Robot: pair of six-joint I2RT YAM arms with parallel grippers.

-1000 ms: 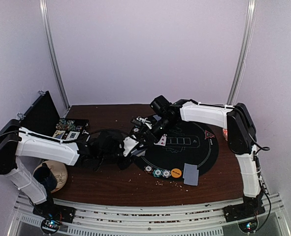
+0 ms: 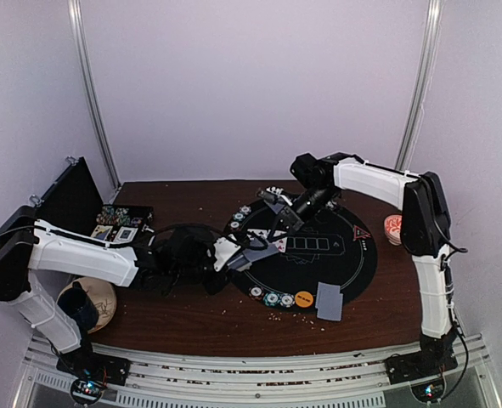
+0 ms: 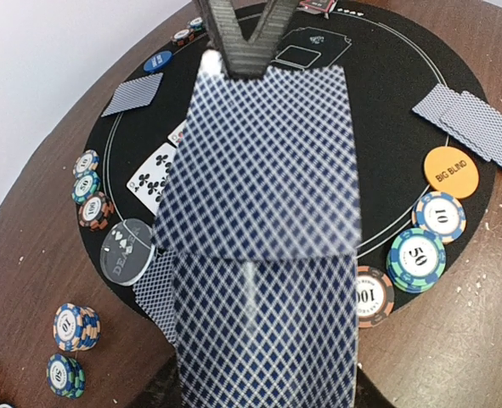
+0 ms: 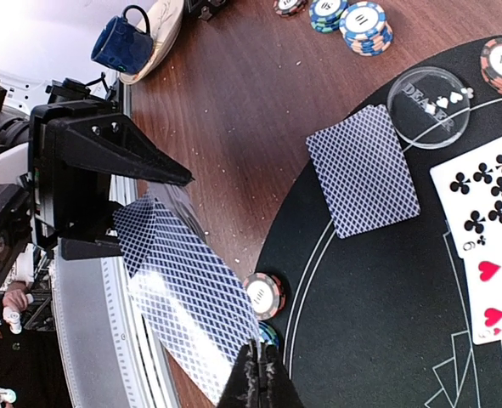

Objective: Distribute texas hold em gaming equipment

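Observation:
Above the black poker mat (image 2: pixel 327 272), my left gripper (image 2: pixel 229 263) is shut on patterned playing cards (image 3: pixel 263 331). In the right wrist view those cards (image 4: pixel 183 289) stretch from the left gripper to my right gripper, which is shut; its fingertips overlap the upper card, and whether they pinch it I cannot tell. Card backs (image 3: pixel 132 92) lie on the mat, beside face-up clubs (image 4: pixel 480 195) and hearts (image 4: pixel 493 297). A dealer button (image 4: pixel 427 106), an orange big blind button (image 3: pixel 451 172) and chip stacks (image 3: pixel 416 259) sit round the rim.
An open black case (image 2: pixel 68 195) stands back left. A blue mug (image 2: pixel 78 306) on a round coaster is at front left. A red-and-white bowl (image 2: pixel 392 229) sits right of the mat. The front right of the table is clear.
My right arm has moved to the right, away from the left gripper, and a card now shows stretched between them in the top view. The left arm has stayed put.

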